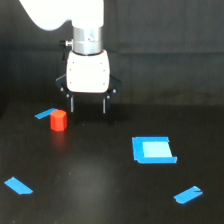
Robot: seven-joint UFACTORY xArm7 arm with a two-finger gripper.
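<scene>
A small red prism point(58, 121) stands on the black table at the left. Above the table, to the right of the prism and a bit farther back, hangs my gripper point(88, 104). Its two fingers point down and stand well apart, so it is open, and nothing shows between them. It does not touch the prism.
A white square point(156, 149) framed in blue tape point(150, 141) is right of the middle. Blue tape strips point(18, 186) mark the front left, the front right point(188, 195) and the spot behind the prism. The table's centre is clear.
</scene>
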